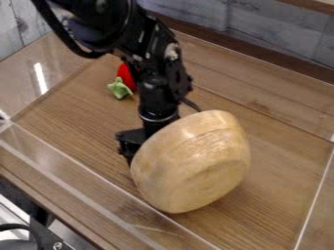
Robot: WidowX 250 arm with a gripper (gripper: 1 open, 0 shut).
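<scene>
A large light wooden bowl (189, 166) is tipped up on its side at the lower centre-right, its pale outer side toward the camera. The black gripper (141, 137) reaches down just behind its left edge. The fingertips are largely hidden behind the bowl, so their hold on it cannot be made out.
A red object (125, 74) with a green piece (119, 88) lies at the upper left, behind the arm. The wooden table (65, 127) is clear at the left and at the upper right.
</scene>
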